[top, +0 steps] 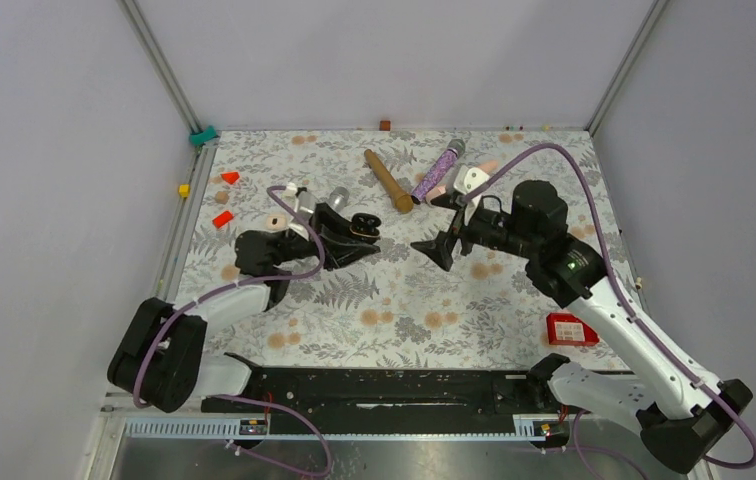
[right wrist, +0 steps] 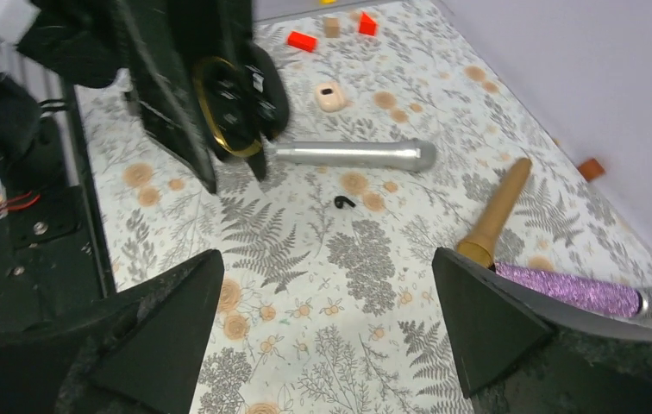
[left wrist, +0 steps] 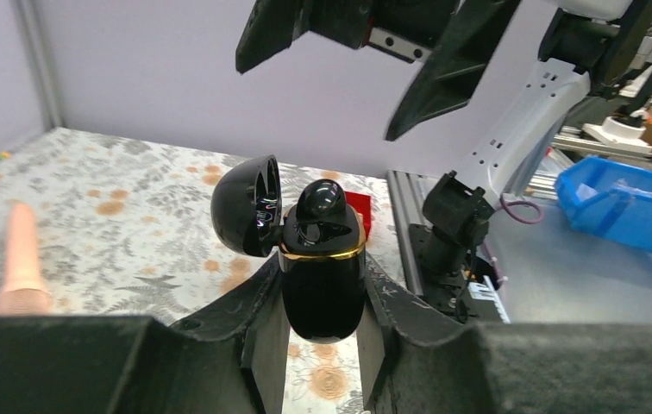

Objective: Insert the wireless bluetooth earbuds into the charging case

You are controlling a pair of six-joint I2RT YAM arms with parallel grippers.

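My left gripper is shut on the black, gold-rimmed charging case (left wrist: 322, 285). Its lid (left wrist: 241, 205) stands open, and a glossy black earbud (left wrist: 322, 203) shows upright in it. My right gripper (top: 438, 249) stands open to the right of the case in the top view, apart from it, nothing between its fingers. A small black earbud (right wrist: 344, 202) lies on the patterned table in the right wrist view, below a silver microphone (right wrist: 357, 153).
A wooden tube (top: 387, 180), a glittery purple microphone (top: 437, 172) and a pink cylinder (left wrist: 22, 267) lie at the back. Small red blocks (top: 223, 218) are on the left; a red box (top: 570, 330) is at front right. The table's middle front is clear.
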